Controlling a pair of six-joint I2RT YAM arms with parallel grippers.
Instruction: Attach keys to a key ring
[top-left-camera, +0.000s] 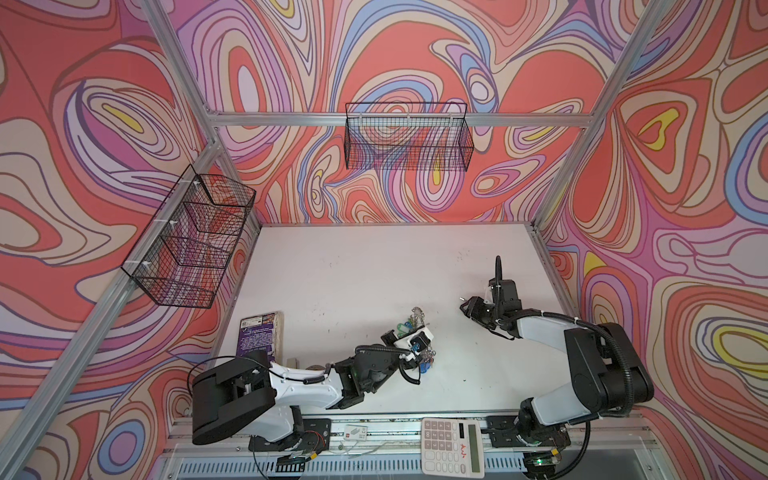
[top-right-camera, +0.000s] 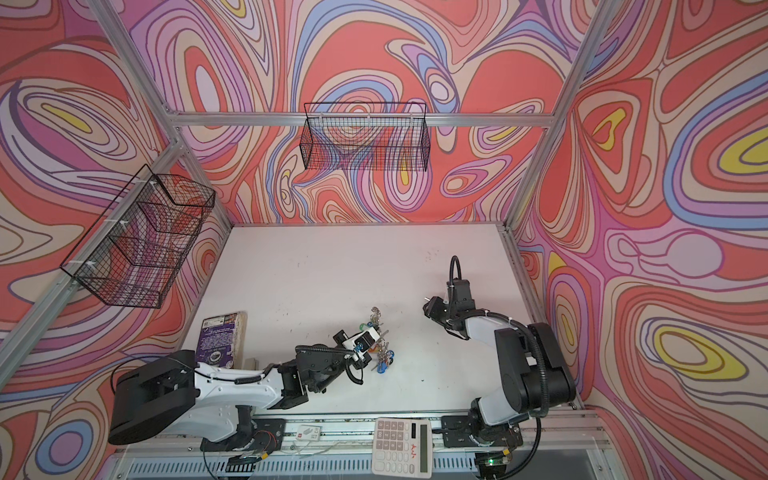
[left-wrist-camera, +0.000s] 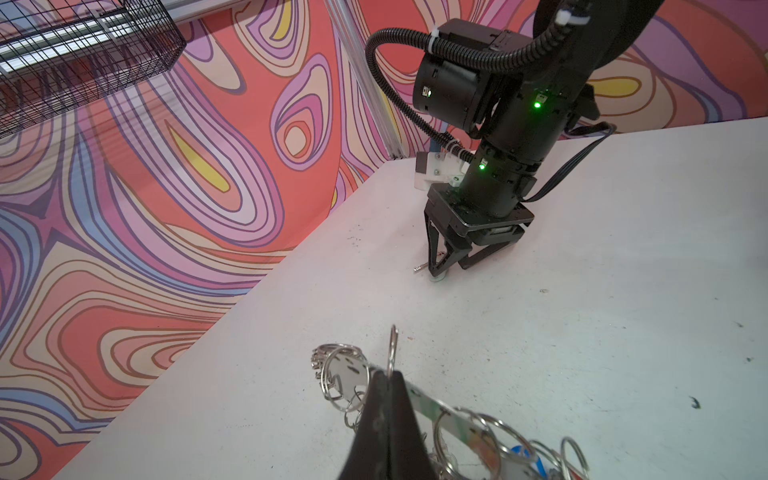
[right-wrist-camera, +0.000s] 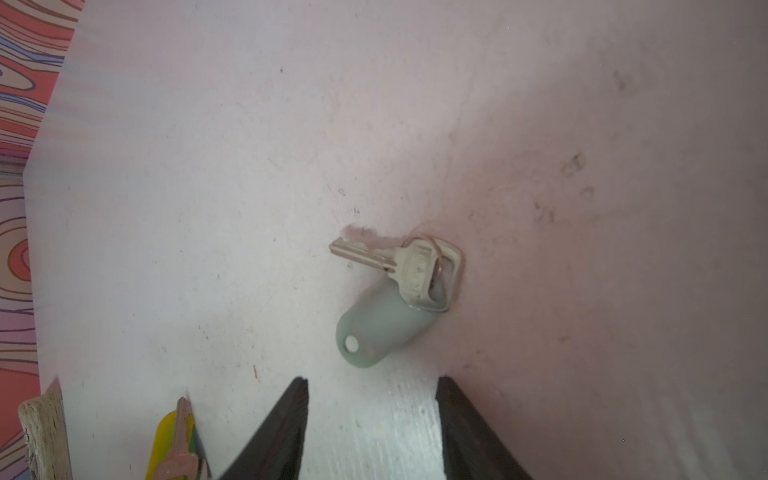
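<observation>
A silver key (right-wrist-camera: 416, 272) with a small ring through its head rests on a grey-green tag (right-wrist-camera: 380, 328) on the table. My right gripper is open just short of them, with nothing between its fingers. In the left wrist view my left gripper is shut, and a thin metal ring (left-wrist-camera: 393, 348), seen edge-on, stands up from its fingertips. Around it is a bunch of rings and keys (left-wrist-camera: 344, 372), with more rings (left-wrist-camera: 496, 440) to the right. In the top left view this cluster (top-left-camera: 417, 317) is partly hidden by the left gripper.
A thick purple-covered book lies at the table's left. Wire baskets (top-left-camera: 408, 144) hang on the back and left frame. A calculator (top-left-camera: 452, 448) lies at the front edge. The back half of the table is mostly clear.
</observation>
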